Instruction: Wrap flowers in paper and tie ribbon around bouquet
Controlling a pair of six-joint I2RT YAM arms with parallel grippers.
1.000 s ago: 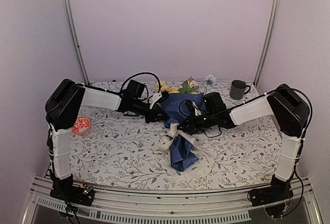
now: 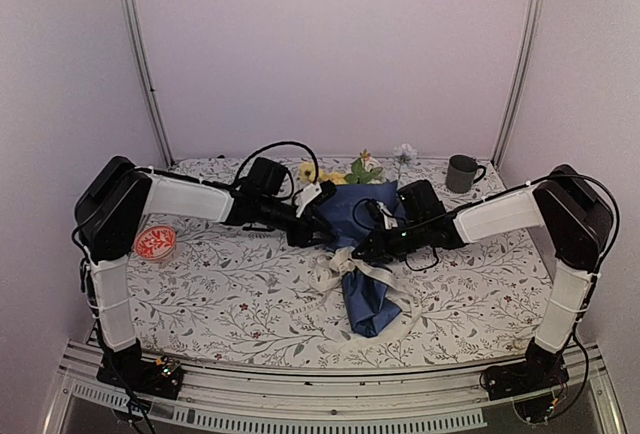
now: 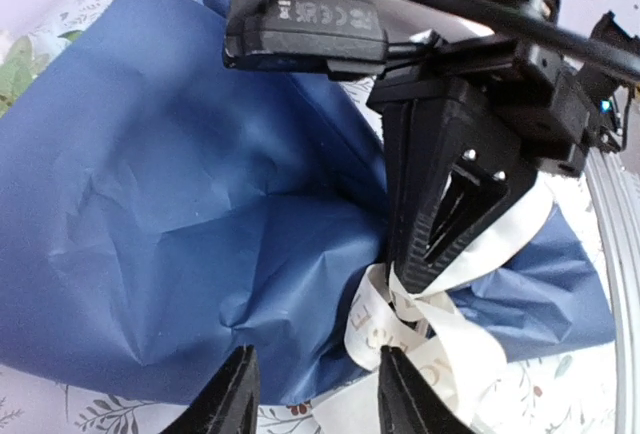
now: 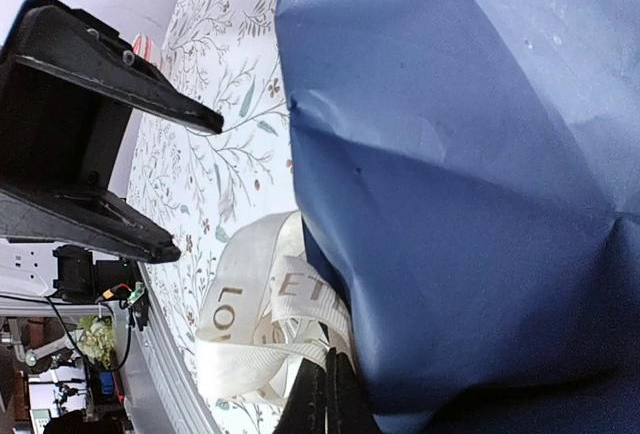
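The bouquet in its blue wrapping paper (image 2: 366, 304) lies on the table, flowers (image 2: 362, 168) toward the back, wrapped stem end toward the front. A white lettered ribbon (image 2: 332, 272) goes around its narrow waist, with loops and loose lengths beside it. In the right wrist view, my right gripper is shut on this ribbon (image 4: 250, 284) close against the paper. My left gripper is open at the bouquet's left side; part of the white ribbon shows between its fingers. Whether the ribbon is knotted cannot be told.
A dark grey mug (image 2: 463, 173) stands at the back right. At the left edge sits a red-and-white round container (image 2: 155, 243). The patterned table is clear at the front left and front right. Both grippers are close together at the bouquet.
The bouquet's stem end has swung to the right. Over the last second my left gripper shifted slightly toward the bouquet; my right gripper moved a little right.
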